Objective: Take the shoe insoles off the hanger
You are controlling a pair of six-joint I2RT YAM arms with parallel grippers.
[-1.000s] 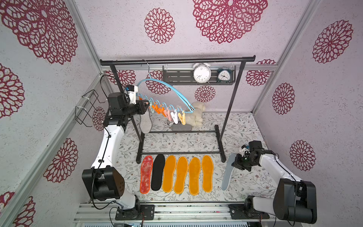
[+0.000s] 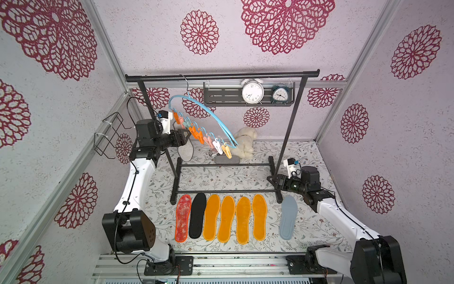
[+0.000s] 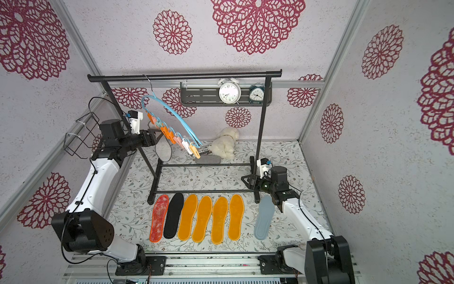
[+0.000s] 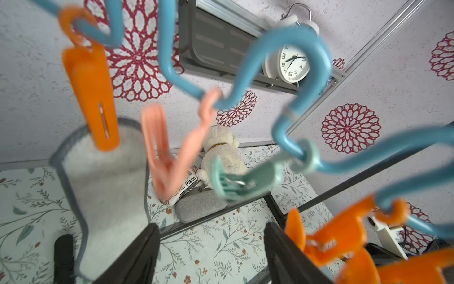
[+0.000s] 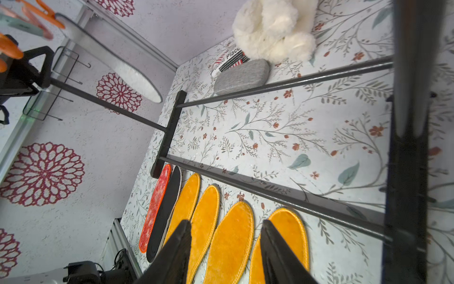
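A blue hanger (image 2: pixel 203 105) hangs from the rack's top bar, tilted, with a row of coloured clips along it. One grey insole (image 4: pixel 111 189) hangs at its left end; an orange clip (image 4: pixel 92 94) covers its top edge in the left wrist view. My left gripper (image 2: pixel 183 137) is open beside those left clips, with nothing between its fingers. My right gripper (image 2: pixel 273 180) is partly open and empty near the rack's right post. On the floor lie a red insole (image 2: pixel 182 217), a black insole (image 2: pixel 197 215), several orange insoles (image 2: pixel 227 218) and a blue-grey insole (image 2: pixel 288 217).
The black rack (image 2: pixel 222 76) stands around the hanger, its right post (image 2: pixel 294 113) close to my right gripper. Behind are a white plush toy (image 2: pixel 246 142), a grey object (image 2: pixel 227 159) and a shelf with clocks (image 2: pixel 253 92). Bare floor lies between the orange and blue-grey insoles.
The right gripper let go of the blue-grey insole, now flat on the floor, and rose toward the rack. The left gripper opened off the clip; the hanger and grey insole have swung.
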